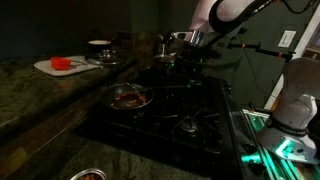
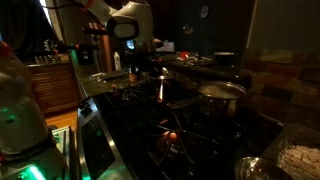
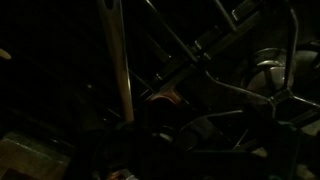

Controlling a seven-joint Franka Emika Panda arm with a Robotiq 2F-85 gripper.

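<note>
My gripper (image 1: 180, 40) hangs over the far side of the black stove (image 1: 178, 128), below the white arm, and is open. A pan (image 1: 127, 97) with dark reddish food sits on the near burner by the counter, well apart from the gripper. Exterior view 2 shows a deeper saucepan with a shiny rim right of centre. A deeper saucepan (image 2: 221, 97) stands at the stove's far edge there. The wrist view is very dark: a long brownish handle (image 3: 118, 62) runs down beside the burner grates (image 3: 285, 97), and the fingertips are hard to make out.
On the counter behind the stove lies a white board (image 1: 66, 66) with a red item (image 1: 61, 63), beside a lid (image 1: 103, 58). A small bowl (image 1: 89, 174) stands at the near edge.
</note>
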